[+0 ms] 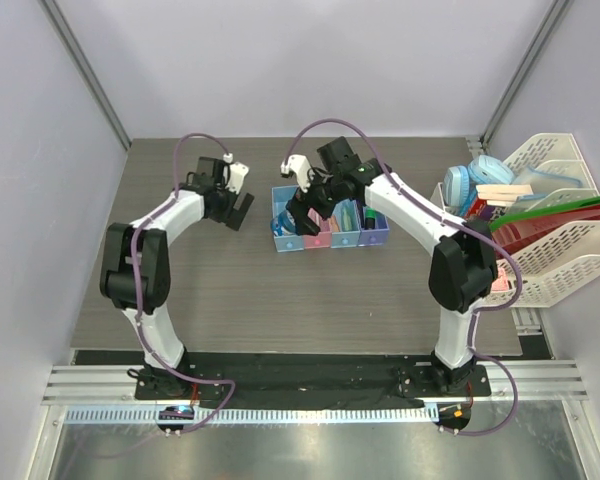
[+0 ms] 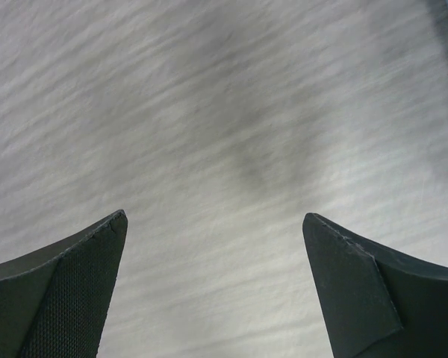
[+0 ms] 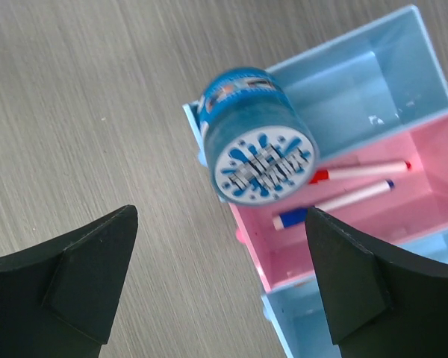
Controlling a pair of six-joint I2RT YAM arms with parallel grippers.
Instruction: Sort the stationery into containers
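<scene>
A row of joined compartments, blue, pink, blue and purple, stands in mid-table. A blue cylinder with a white splash design lies in the leftmost blue compartment. Two pens, one red-tipped and one blue-tipped, lie in the pink compartment. Greenish items show in the second blue one, and a dark item with green is in the purple one. My right gripper hangs open over the left compartments, holding nothing. My left gripper is open and empty above bare table, left of the row.
White baskets filled with books, folders and blue-rimmed items stand at the right edge. The table is clear in front of the compartments and at the far left.
</scene>
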